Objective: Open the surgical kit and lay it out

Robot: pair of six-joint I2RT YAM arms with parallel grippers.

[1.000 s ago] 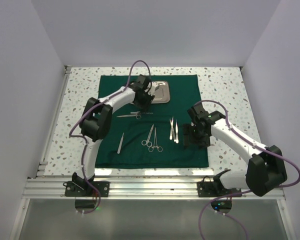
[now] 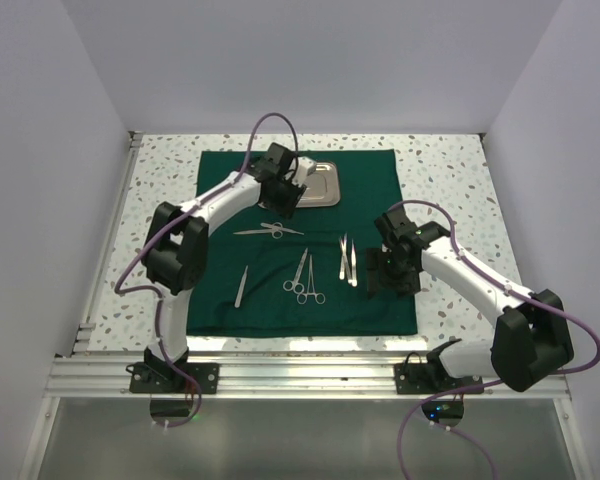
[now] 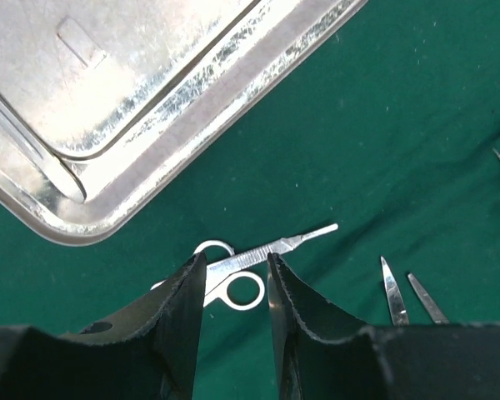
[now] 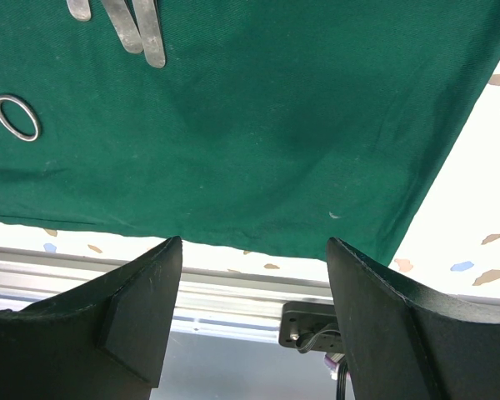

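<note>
My left gripper is part open, empty, above scissors (image 3: 242, 304) and a scalpel handle (image 3: 292, 243) lying crossed on the green cloth (image 2: 220, 300), just below the metal tray (image 3: 175, 142). The tray holds a slim instrument (image 3: 25, 142). My right gripper stands open and empty over the cloth's lower right, beside several slim instruments (image 4: 150, 37) and a scissor-like handle (image 4: 29, 133). In the top view, more scissors (image 2: 298, 275) lie at centre and a single instrument (image 2: 242, 285) at left.
The speckled table (image 2: 460, 190) borders the cloth. Its metal front rail (image 2: 300, 370) runs below. The cloth is bare at upper right and along much of its lower edge.
My left gripper has risen and shifted slightly up and left in the top view, away from the crossed scalpel handle and scissors. The right arm is unchanged.
</note>
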